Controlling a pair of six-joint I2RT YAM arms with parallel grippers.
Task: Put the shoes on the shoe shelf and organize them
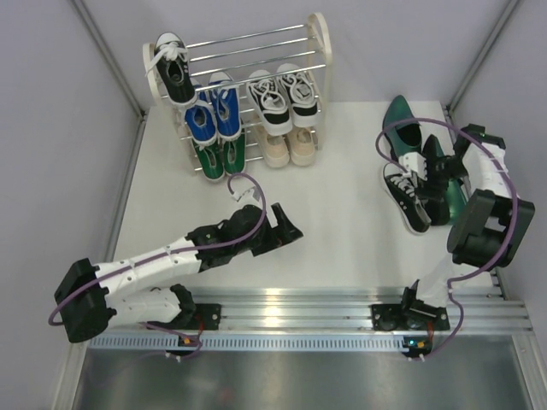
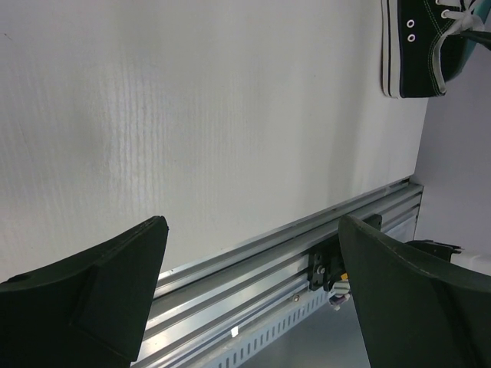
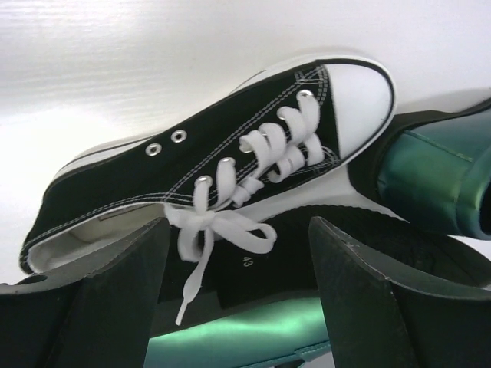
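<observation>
A black canvas sneaker with white laces (image 1: 403, 198) lies on the right side of the board, beside dark and teal-green shoes (image 1: 402, 124). My right gripper (image 1: 427, 175) is over this pile; in the right wrist view its fingers (image 3: 100, 307) sit part open above the sneaker's heel and laces (image 3: 230, 199), with a teal shoe (image 3: 426, 176) beside it. My left gripper (image 1: 280, 224) stands open over the empty middle; in the left wrist view nothing is between its fingers.
The shoe shelf (image 1: 256, 36) at the back left holds black, blue, green and cream shoes, with bare rails at the top right. The middle of the board (image 1: 333, 222) is clear. Metal rails run along the front edge.
</observation>
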